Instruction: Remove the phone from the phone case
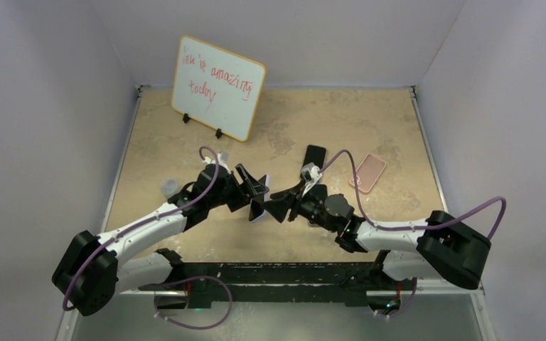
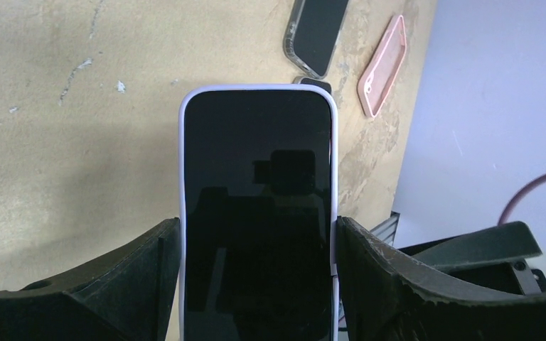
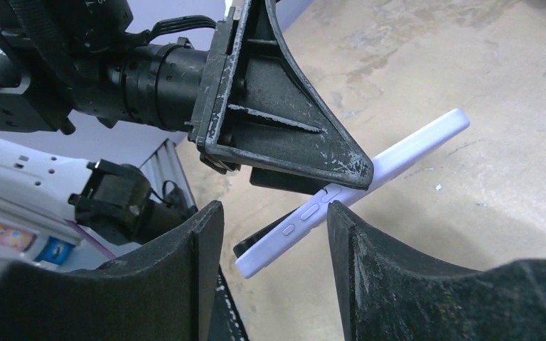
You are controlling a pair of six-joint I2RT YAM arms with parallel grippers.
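A black-screened phone (image 2: 258, 177) sits in a pale lilac case (image 2: 183, 163), whose rim frames it in the left wrist view. My left gripper is shut on the cased phone, a finger against each long side. Seen edge-on in the right wrist view, the case (image 3: 419, 142) slants upward to the right, and a dark corner of the phone (image 3: 252, 244) stands out past the case at the lower end. My right gripper is open, its fingers apart with nothing gripped, close to the case's side. From above, the right gripper (image 1: 279, 206) is just right of the phone.
Two dark phones (image 1: 314, 155) (image 1: 318, 192) lie right of centre, the nearer one partly under my right arm. A pink case (image 1: 367, 173) lies farther right. A whiteboard (image 1: 217, 87) stands at the back left, and a clear round item (image 1: 170, 187) is by my left arm.
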